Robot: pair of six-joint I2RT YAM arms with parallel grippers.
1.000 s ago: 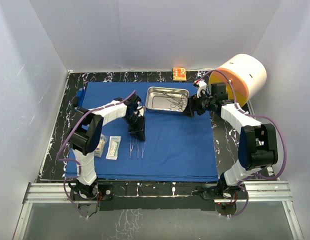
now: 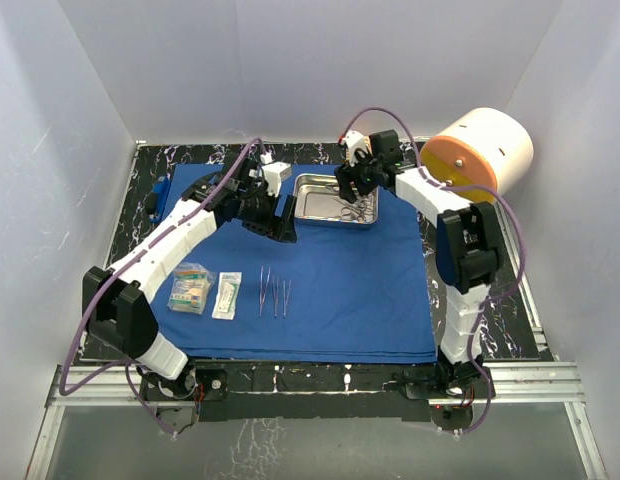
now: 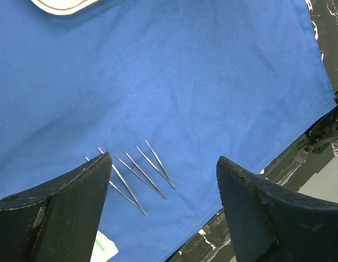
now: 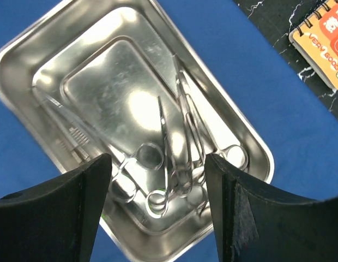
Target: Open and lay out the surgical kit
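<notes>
A steel tray (image 2: pixel 308 218) rests at the back middle of the blue cloth (image 2: pixel 340 290). Several scissor-like instruments lie inside it, among them scissors (image 4: pixel 150 155) at its near end and a clamp (image 4: pixel 185 117) along one side. My right gripper hangs open over the tray, the handle loops between its fingers in view but not gripped. Open and empty, my left gripper (image 2: pixel 285 228) stands above the cloth just left of the tray. On the cloth at the front left lie tweezers (image 2: pixel 263 292), side by side with more tweezers (image 3: pixel 155 161).
A white packet (image 2: pixel 227 296) and a bag of supplies (image 2: pixel 191 288) lie at the front left. Behind the tray is an orange notebook (image 4: pixel 321 43). A large white cylinder (image 2: pixel 485 150) stands at the back right. The cloth's right front is bare.
My left gripper has risen and moved back, away from the tweezers toward the tray. The right gripper has moved left, from the tray's right side to above its instruments.
</notes>
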